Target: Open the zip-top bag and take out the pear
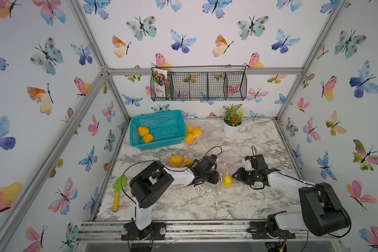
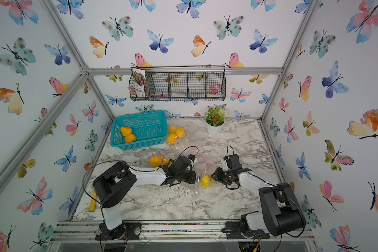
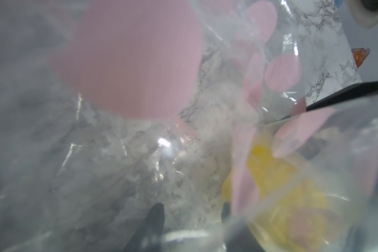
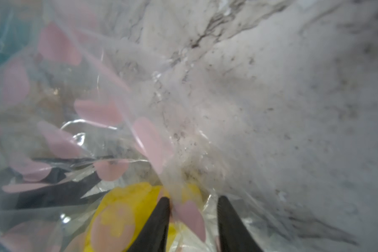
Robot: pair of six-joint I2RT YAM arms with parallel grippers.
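The yellow pear (image 1: 227, 181) lies inside a clear zip top bag (image 4: 155, 142) with pink dots, between my two arms. My left gripper (image 1: 217, 181) is at the bag's left side; in the left wrist view its dark fingers (image 3: 149, 229) stand apart, with clear film over and around them and the pear just to their right. From the right, my right gripper (image 1: 235, 174) reaches the bag. Its fingers (image 4: 157, 224) are parted in the right wrist view, a fold of dotted film running between them, the pear close beside. Whether either one pinches the film is hard to make out.
A teal basket (image 1: 158, 145) holding yellow fruit stands at the back left. Other bagged yellow fruit (image 1: 175, 160) lies behind my left arm. A potted plant (image 1: 232, 119) is at the back. A green and yellow utensil (image 1: 116, 200) rests at far left. The right rear table is clear.
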